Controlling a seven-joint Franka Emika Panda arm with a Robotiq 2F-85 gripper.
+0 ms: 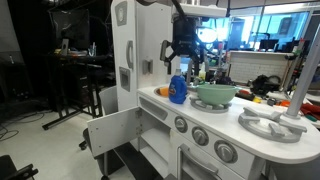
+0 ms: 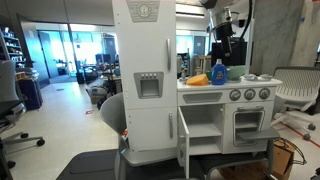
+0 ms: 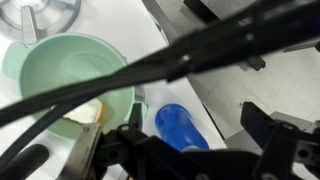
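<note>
A blue bottle (image 1: 178,89) stands upright on the toy kitchen's white counter (image 1: 228,118), beside a green pot (image 1: 212,94). My gripper (image 1: 181,60) is open above the bottle and clear of it, with nothing held. From the wrist view, the bottle (image 3: 178,128) appears below, in the gap between the two spread fingers. The pot (image 3: 65,72) lies to its left there, with something white and orange (image 3: 88,110) inside.
An orange object (image 2: 199,80) lies on the counter near the tall white fridge unit (image 2: 148,75). A lower cabinet door (image 1: 116,130) hangs open. A grey burner grate (image 1: 272,122) takes up the counter's right end.
</note>
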